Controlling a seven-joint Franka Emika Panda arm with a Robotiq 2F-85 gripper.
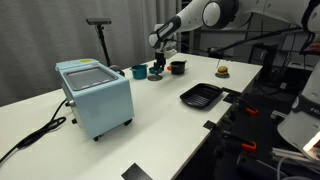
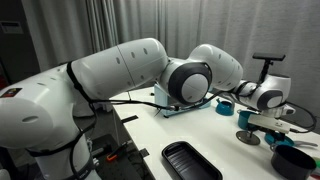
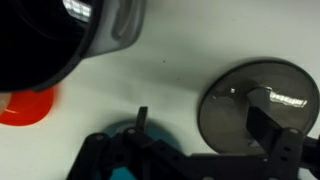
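Observation:
In the wrist view my gripper stands open, its two dark fingers wide apart with nothing between them. The right finger overlaps a round dark lid [image 3: 222,108] with a raised knob. Behind the left finger is part of a teal item [image 3: 160,134], mostly hidden. A dark pot [image 3: 45,65] fills the upper left corner. From the second exterior view, the gripper is over the table's far end, near the lid [image 2: 245,136] and the pot [image 2: 292,164]. Whether the fingers touch anything cannot be told.
An orange-red item [image 3: 28,106] is beside the pot. A teal pot [image 1: 139,72] stands close to the lid. Nearer lie a black tray [image 1: 202,96] and a grey-blue box-shaped appliance [image 1: 100,105]. A burger-like item [image 1: 222,72] sits far right. The white table's front is clear.

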